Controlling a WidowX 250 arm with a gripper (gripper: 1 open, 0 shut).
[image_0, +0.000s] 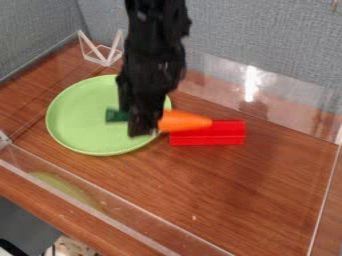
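Observation:
My black gripper (142, 119) is shut on a carrot (187, 121) with an orange body and green top, held above the right part of a green plate (80, 120). The carrot's tip reaches right, above a red block (207, 134) beside the plate. The fingertips are dark and partly blurred.
A white wire object (100, 52) stands at the back left. Clear low walls edge the wooden surface (254, 200), whose front right is free. A pale yellowish shape (67, 188) shows at the front left edge.

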